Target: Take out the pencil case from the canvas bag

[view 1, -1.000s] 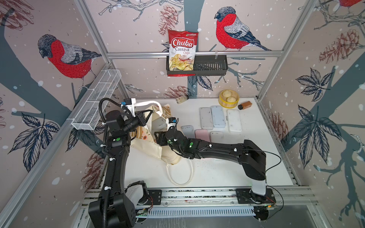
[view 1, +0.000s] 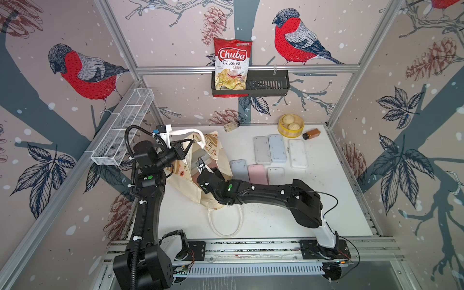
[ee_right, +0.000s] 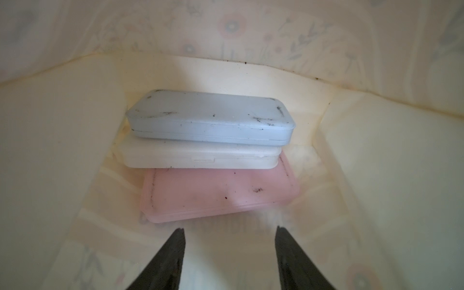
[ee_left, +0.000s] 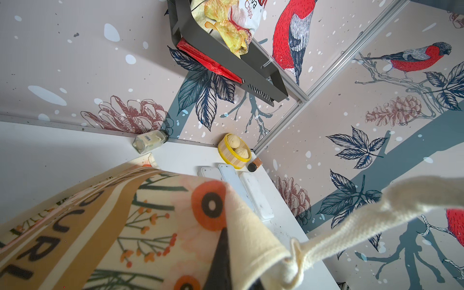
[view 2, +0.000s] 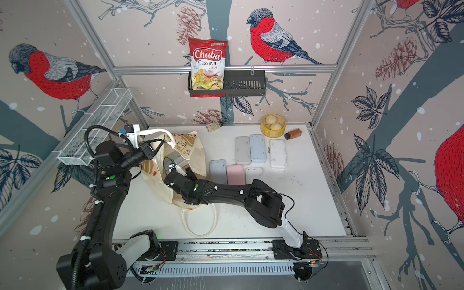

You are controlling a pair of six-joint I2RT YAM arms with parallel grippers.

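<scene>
The cream canvas bag point(view 1: 191, 191) lies held up at its upper edge, where my left gripper point(view 1: 183, 147) is shut on the rim beside the white handle point(ee_left: 348, 227). My right gripper is inside the bag, fingers apart, nothing between them. Beyond them in the right wrist view lie stacked pencil cases: a light blue one point(ee_right: 210, 116) on top, a white one point(ee_right: 198, 157) beneath, and a pink one point(ee_right: 217, 191) at the bottom.
More cases point(view 1: 262, 149) lie on the table point(view 1: 323, 193) right of the bag. A steamer of buns point(view 1: 290, 125) and small bottles point(view 1: 231, 126) stand at the back. A chips bag point(view 1: 232, 65) sits in a wall rack.
My right gripper has moved left, deeper into the bag, and the bag's front and lower handle have shifted slightly. The left arm is nearly still.
</scene>
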